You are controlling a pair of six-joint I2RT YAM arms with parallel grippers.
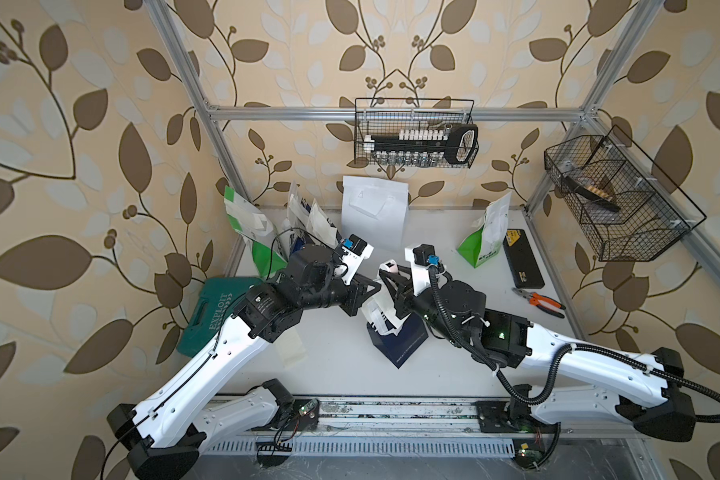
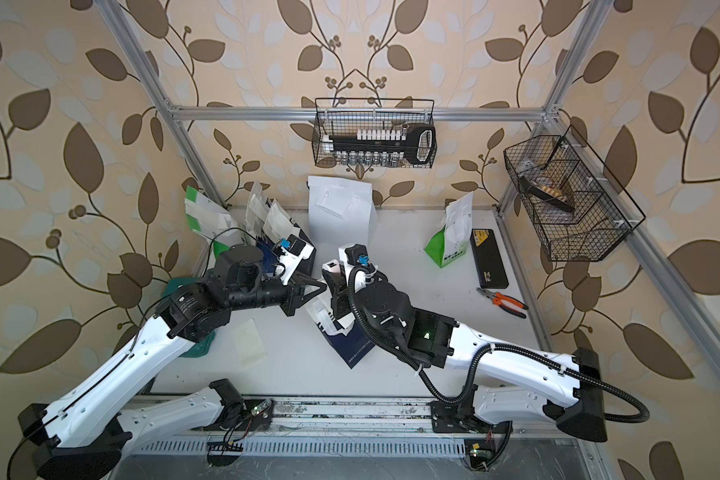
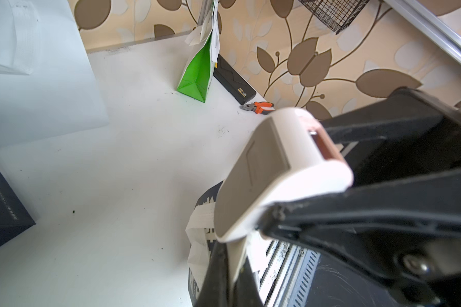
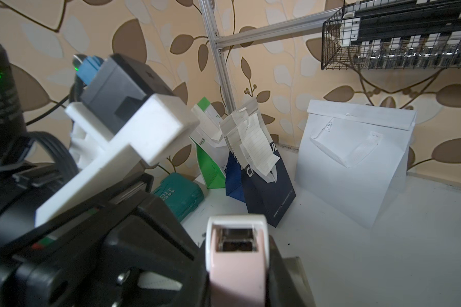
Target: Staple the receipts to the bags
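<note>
A dark navy bag (image 1: 397, 342) with a white receipt at its top (image 1: 381, 313) is tilted between the two arms, near the middle front of the table. My left gripper is shut at the bag's upper edge, with a thin cream strip of paper between its fingers. From the other side, my right gripper (image 1: 392, 280) grasps a small white and pink stapler (image 4: 238, 261). In the left wrist view the stapler (image 3: 271, 168) is right above the left fingertips and the strip. Whether paper lies inside its mouth cannot be seen.
At the back left stand a green-white bag (image 4: 210, 163) and navy bags (image 4: 269, 189) with papers. A large white bag (image 1: 374, 212) stands at the back; another green-white bag (image 1: 485, 232), a black box (image 1: 524, 260) and pliers (image 1: 540, 301) are at right. A teal case (image 1: 208, 316) lies left.
</note>
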